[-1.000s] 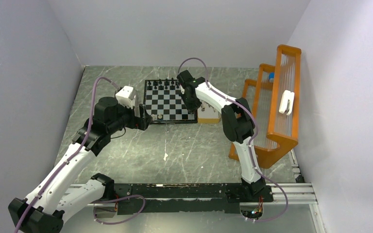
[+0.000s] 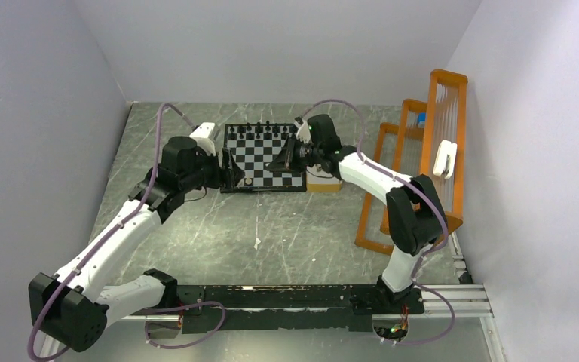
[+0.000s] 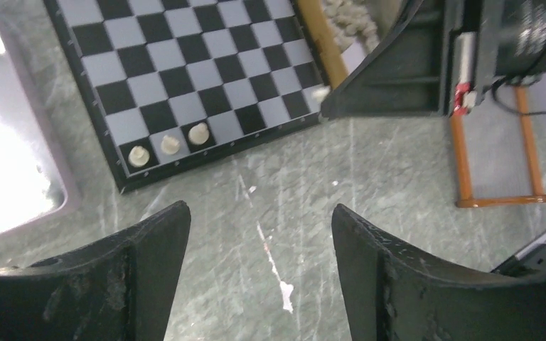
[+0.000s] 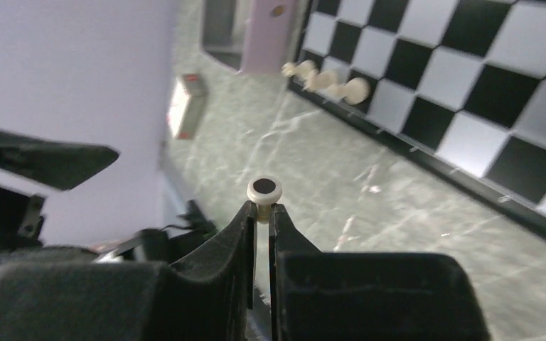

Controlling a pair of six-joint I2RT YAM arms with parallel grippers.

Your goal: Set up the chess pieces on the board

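Note:
The chequered board lies at the back middle of the table, with black pieces lined up at its far side. On its near-left corner stand three white pieces. My right gripper is shut on a white piece, whose round base with a black spot points up toward the camera, above the near side of the board. Left of it, my left gripper has its fingers wide apart; bare table shows between them and nothing is held.
A yellow box with white pieces stands against the board's right side. Beside the board's left edge is a pale open tray. A wooden rack fills the far right. The front table is clear.
My right gripper has swung from the board's right edge toward its middle, the forearm moving right and forward. The left arm has shifted a little toward the board, right and away.

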